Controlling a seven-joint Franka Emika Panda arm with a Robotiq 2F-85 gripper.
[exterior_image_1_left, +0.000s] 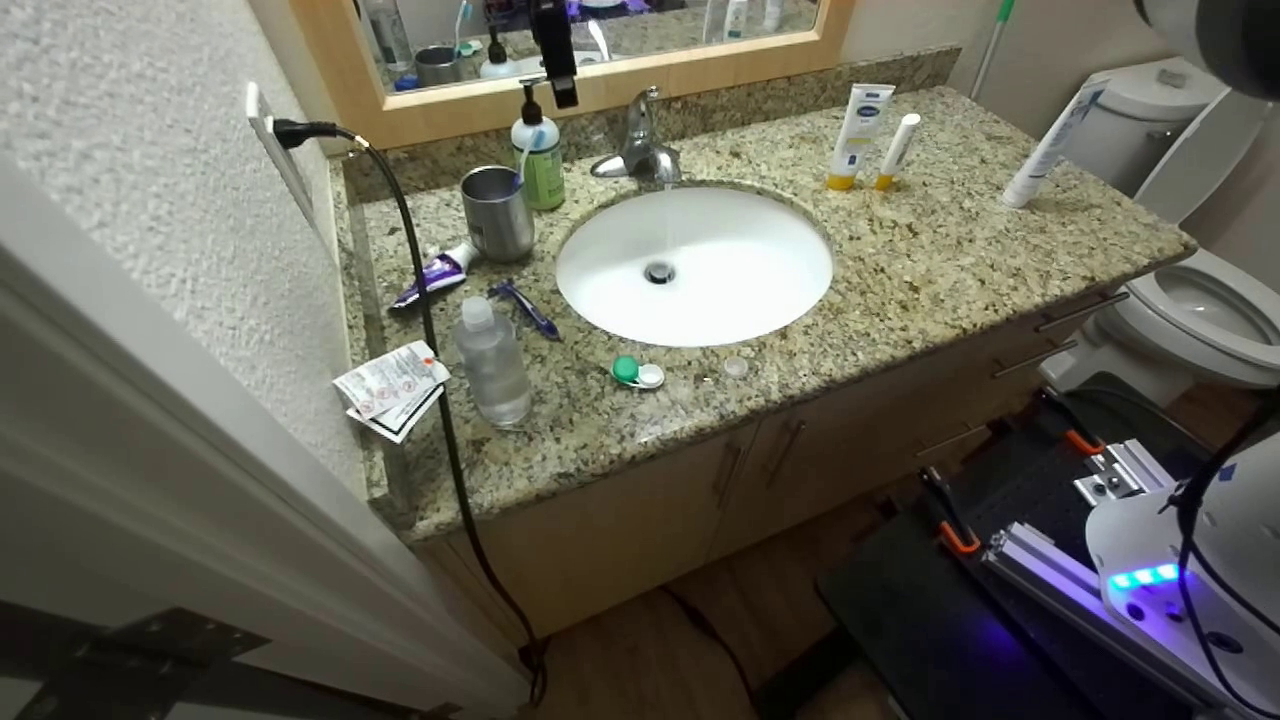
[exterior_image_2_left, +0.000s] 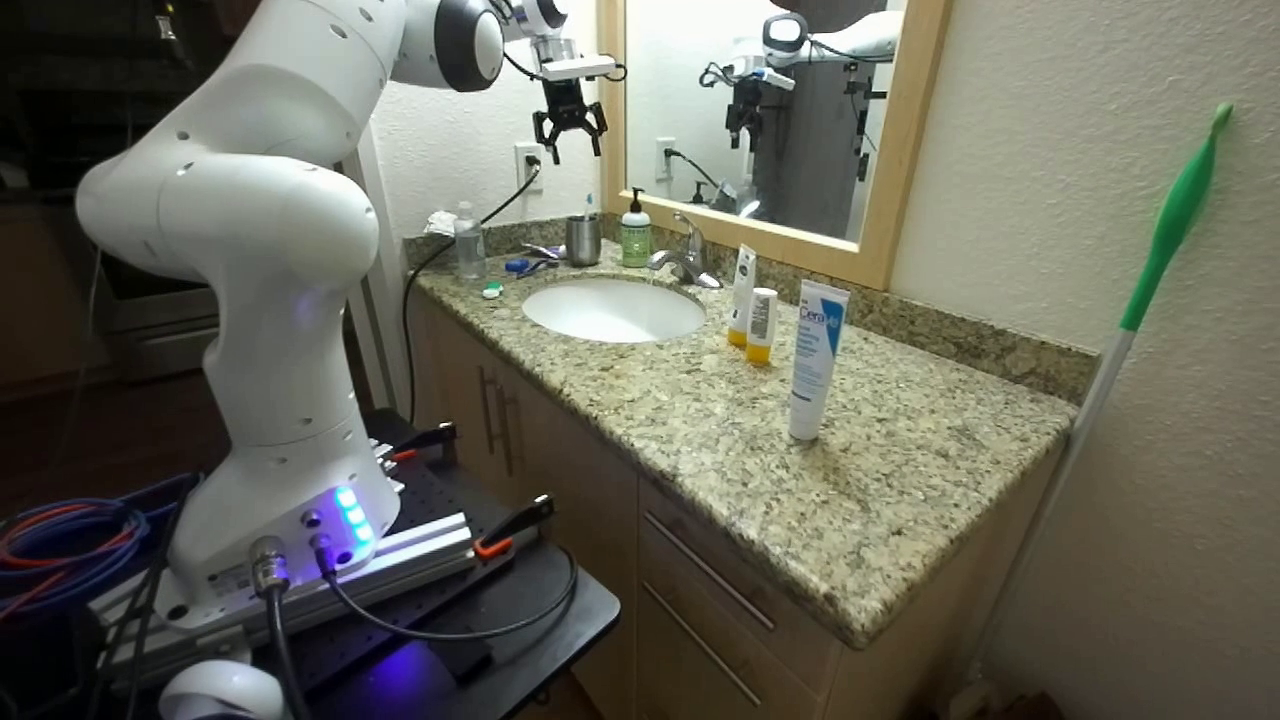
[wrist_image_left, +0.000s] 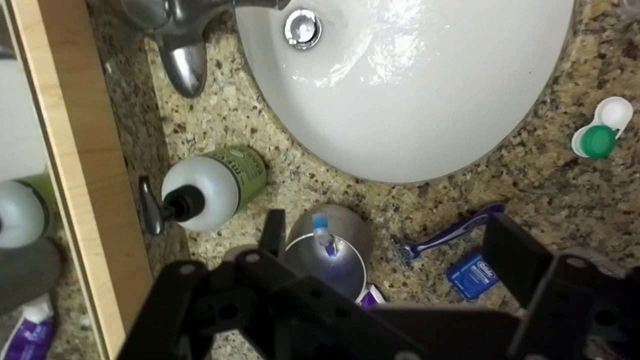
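My gripper (exterior_image_2_left: 576, 156) hangs open above the back left of the counter, well clear of it, with nothing between its fingers. Only a dark finger (exterior_image_1_left: 558, 72) of it reaches into exterior view 1, in front of the mirror. In the wrist view the two black fingers spread wide over a steel cup (wrist_image_left: 354, 231) with a blue and white toothbrush (wrist_image_left: 322, 228) standing in it. Beside the cup stand a green-labelled soap bottle (wrist_image_left: 249, 174) and, on the counter, a purple razor (wrist_image_left: 447, 234). A blue floss box (wrist_image_left: 472, 276) lies near the razor, partly hidden by a finger.
Water runs from the faucet (exterior_image_1_left: 645, 150) into the white sink (exterior_image_1_left: 744, 288). A clear bottle (exterior_image_1_left: 493, 372), a black cable (exterior_image_1_left: 414, 252) and a contact lens case (exterior_image_1_left: 636, 373) occupy the front left. Several tubes stand right of the sink, including a CeraVe tube (exterior_image_2_left: 817, 360).
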